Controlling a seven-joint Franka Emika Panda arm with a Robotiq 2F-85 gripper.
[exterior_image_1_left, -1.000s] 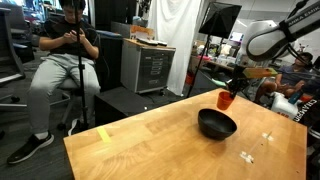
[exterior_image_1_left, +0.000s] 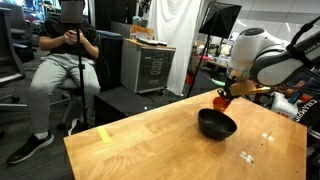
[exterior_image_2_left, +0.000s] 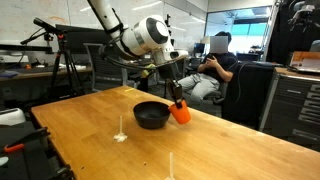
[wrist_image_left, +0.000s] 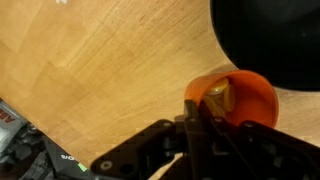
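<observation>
An orange cup (exterior_image_2_left: 180, 112) is held at its rim by my gripper (exterior_image_2_left: 177, 100), which is shut on it. From above, the wrist view shows the cup's open mouth (wrist_image_left: 262, 98), with a few yellowish-brown pieces (wrist_image_left: 221, 96) inside. The dark fingers (wrist_image_left: 205, 132) reach over the cup's near edge. Right beside the cup is a black bowl (exterior_image_2_left: 151, 115) on the wooden table; in exterior view 1 the bowl (exterior_image_1_left: 216, 124) stands in front of the cup (exterior_image_1_left: 220, 102). Whether the cup touches the table is hard to tell.
The wooden table (exterior_image_1_left: 150, 145) is mostly bare to the left of the bowl. Small white items (exterior_image_2_left: 121, 132) lie on its surface. Beyond the table a person (exterior_image_1_left: 70, 60) sits near a grey drawer cabinet (exterior_image_1_left: 146, 67).
In exterior view 1, the arm and the orange cup have shifted left, closer behind the black bowl. The cup also sits a little lower in view. The bowl has stayed put.
</observation>
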